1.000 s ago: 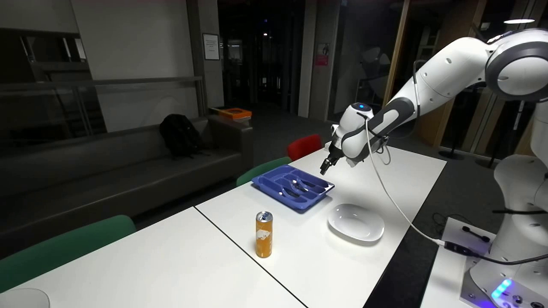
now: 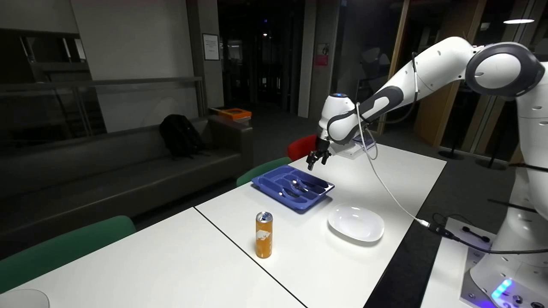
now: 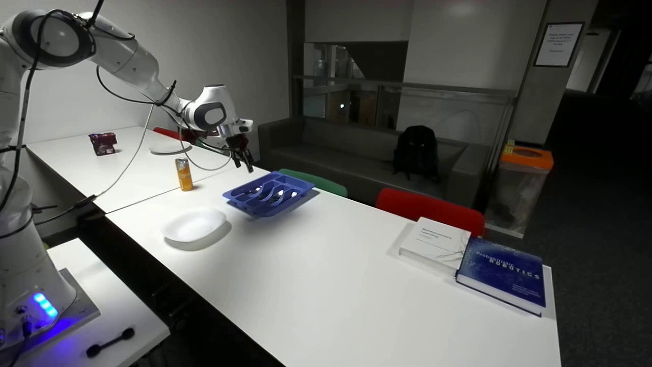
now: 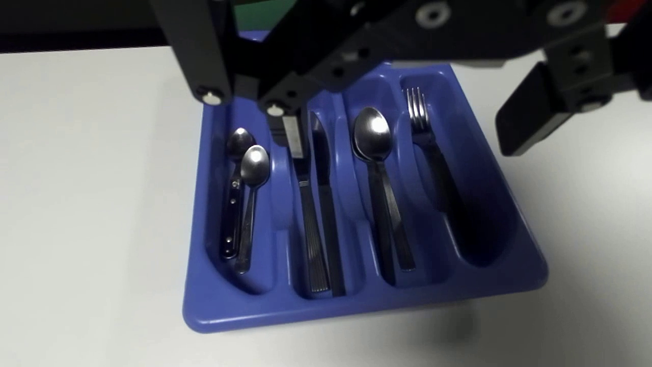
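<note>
The blue cutlery tray (image 4: 360, 309) lies flat on the white table, its compartments holding cutlery. From left to right in the wrist view are two small spoons (image 4: 254, 165), two knives (image 4: 333, 232), larger spoons (image 4: 373, 134) lying together, and a dark-handled fork (image 4: 435, 153). Above the tray hangs my gripper, open, its fingers wide apart and nothing between them. One finger (image 4: 287, 131) covers part of a knife in that view; the other appears past the tray's right side. In exterior view 1 the gripper (image 2: 317, 163) is over the tray's far side.
A white dish (image 2: 355, 223) and an upright orange can (image 2: 264, 236) stand near the tray (image 2: 301, 207). Two books, one white (image 3: 435, 241) and one blue (image 3: 502, 272), lie at the table's far end. Bare table (image 3: 342, 293) stretches between dish and books.
My gripper has moved left in exterior view 1, and the wrist has turned more upright. Its two fingers now show apart there. The tray, dish and can have stayed put.
</note>
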